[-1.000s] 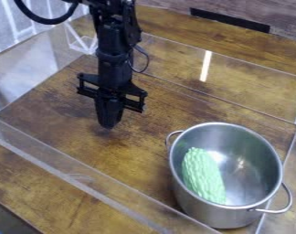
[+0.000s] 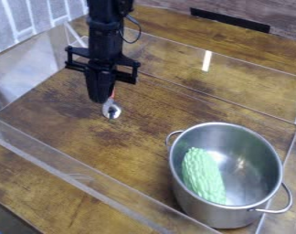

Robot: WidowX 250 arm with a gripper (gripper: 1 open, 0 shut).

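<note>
My black gripper (image 2: 101, 90) hangs over the left part of the wooden tabletop, fingers pointing down. A small shiny object (image 2: 111, 111), silver with a bit of red, lies on the wood just below and right of the fingertips; its shape is too small to make out. I cannot tell how far apart the fingers stand. A steel pot (image 2: 248, 169) with two handles stands at the lower right, holding a pale green textured object (image 2: 205, 175).
Clear plastic edging runs around the work area on the wood. The middle and back right of the tabletop (image 2: 212, 101) are bare apart from a short white strip (image 2: 206, 60).
My gripper has risen and shifted left, uncovering the small shiny object that was hidden behind it. The pot and its content have not moved.
</note>
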